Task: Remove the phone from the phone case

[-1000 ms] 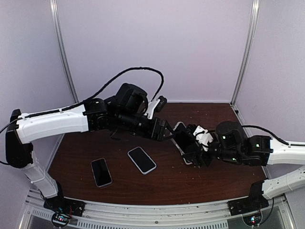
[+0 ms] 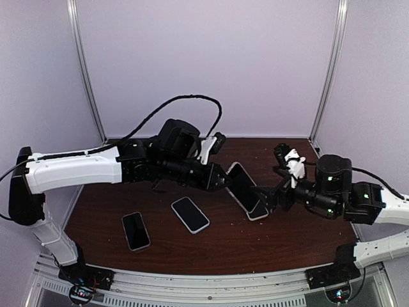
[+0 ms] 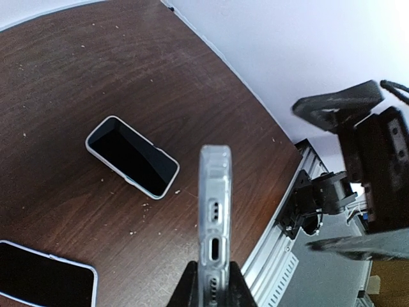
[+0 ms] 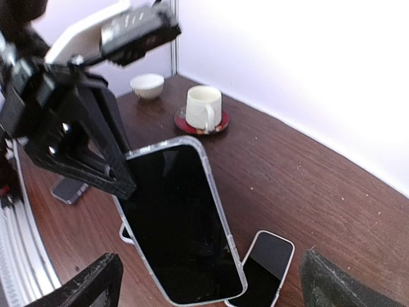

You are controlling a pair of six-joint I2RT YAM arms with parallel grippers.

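A black-screened phone in a clear case point(image 4: 185, 224) is held up above the table, its screen facing my right wrist camera. My left gripper point(image 2: 225, 181) is shut on it at one end; the left wrist view shows the case's edge with its port openings point(image 3: 215, 211) upright between the fingers. Apart from the phone, on its right, stands my right gripper, open with nothing between its fingers. In the left wrist view the right fingers point(image 3: 339, 105) are spread beside the case. The screen appears to sit within the clear rim all round.
Three more phones lie on the table, one in the middle point(image 2: 190, 215), one at left point(image 2: 136, 231) and one beyond the held phone. A white cup point(image 4: 204, 105) on a dark red saucer and a white bowl point(image 4: 147, 85) stand farther back. Much of the right table is clear.
My right gripper has let go of the cased phone and backed away to the right.
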